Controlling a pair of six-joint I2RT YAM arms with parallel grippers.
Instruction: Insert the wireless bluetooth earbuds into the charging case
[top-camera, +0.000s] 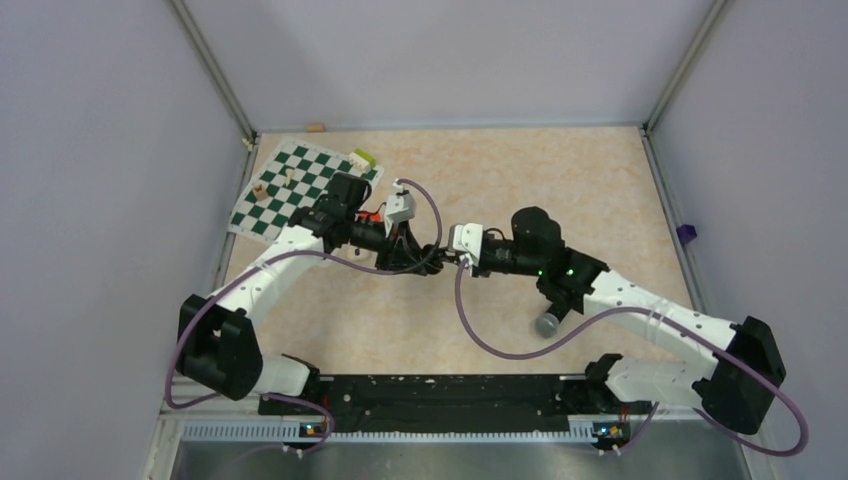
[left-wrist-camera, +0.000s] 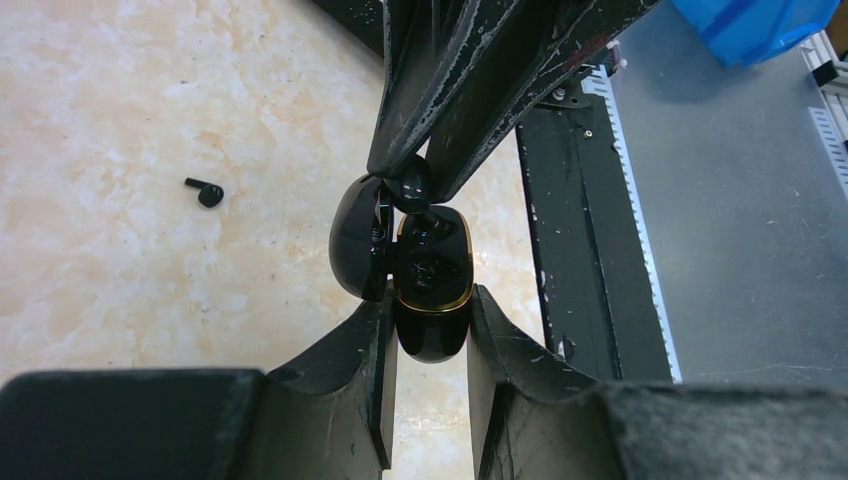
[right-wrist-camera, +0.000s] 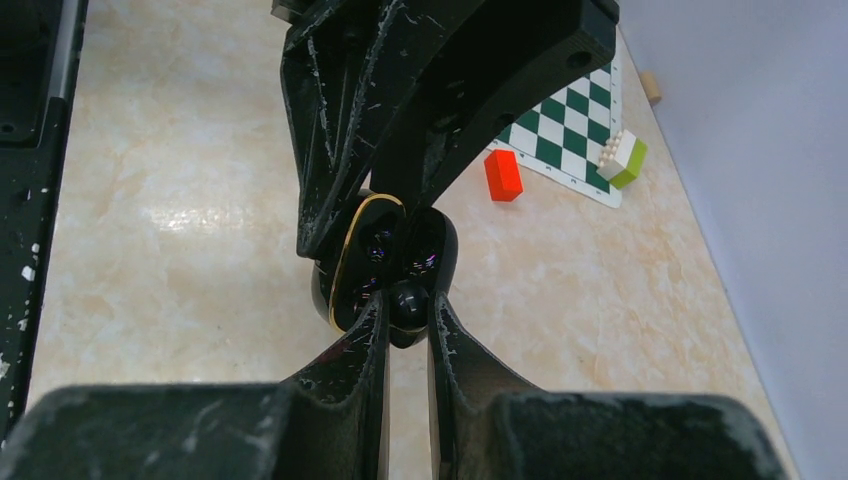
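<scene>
The open black charging case (left-wrist-camera: 432, 300), with a gold rim, is held between the fingertips of my left gripper. My right gripper is shut on a black earbud, which it holds at the mouth of the case; in the left wrist view that earbud (left-wrist-camera: 408, 185) reaches down into the case. Whether it is seated I cannot tell. A second black earbud (left-wrist-camera: 208, 195) lies loose on the table in the left wrist view.
A green checkered board (top-camera: 275, 205), a red block (right-wrist-camera: 503, 176) and a green-white block (right-wrist-camera: 623, 158) lie at the back left. A dark cylinder with a grey end (top-camera: 548, 322) is below the right arm. The back middle and right of the table (top-camera: 540, 170) are clear.
</scene>
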